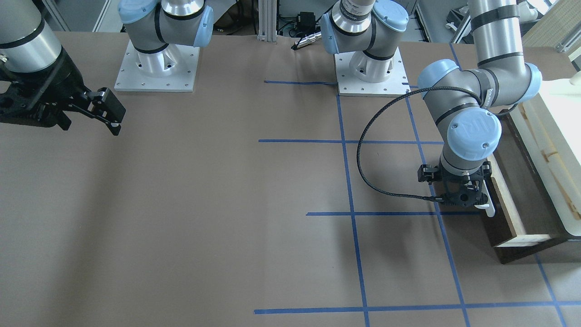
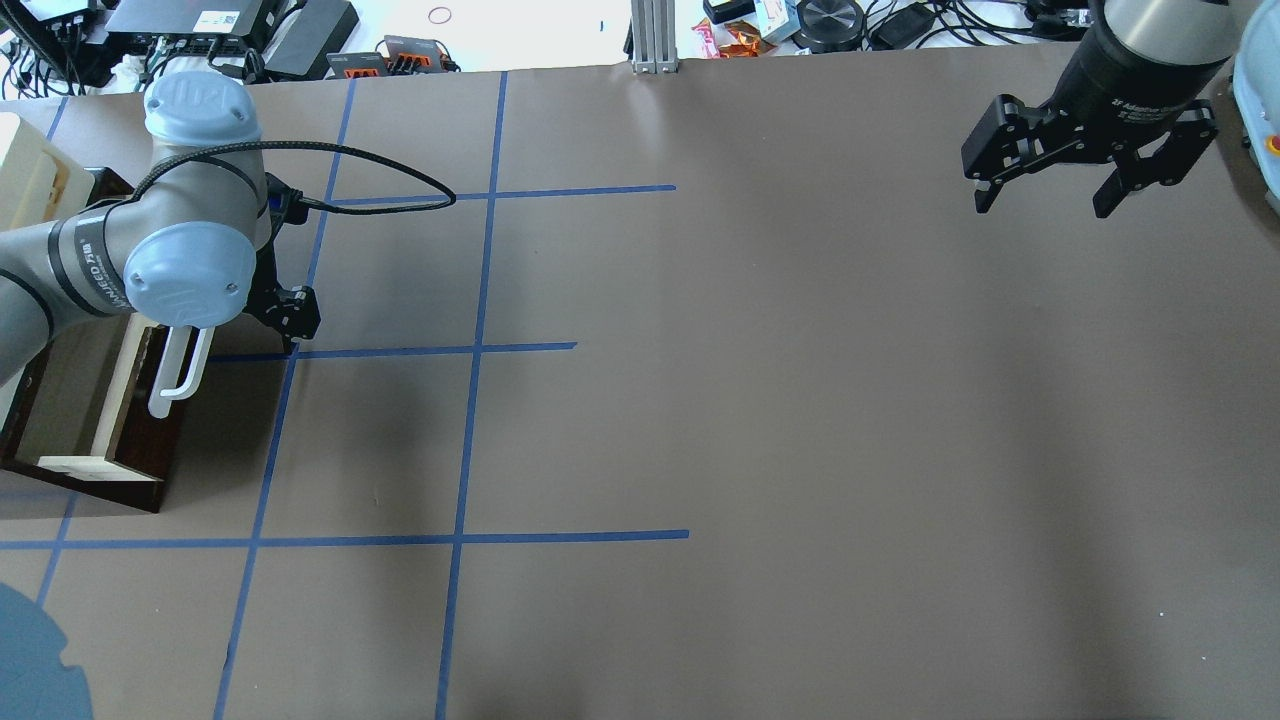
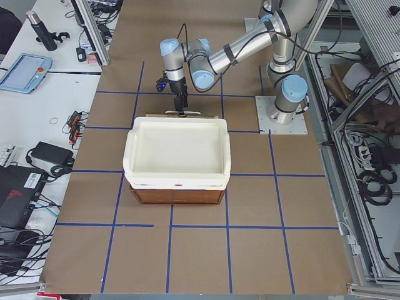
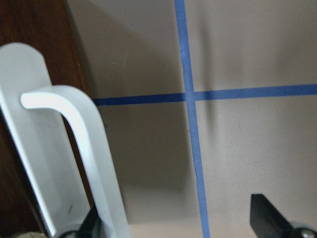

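My gripper [image 1: 455,185] is at the front of a dark wooden box with a drawer [image 1: 509,242], over its white handle [image 2: 168,384]. In the left wrist view the handle [image 4: 99,153] runs along the left, with one black finger at its lower end, partly hidden behind it, and the other finger [image 4: 267,220] apart at lower right over the floor. The fingers look open, though how the handle sits between them is hard to tell. A white tray [image 3: 177,156] rests on top of the box.
The taped floor [image 1: 228,207] is clear in front of the drawer. Another arm's black gripper [image 1: 92,111] hangs at upper left in the front view. The two arms' bases stand at the back.
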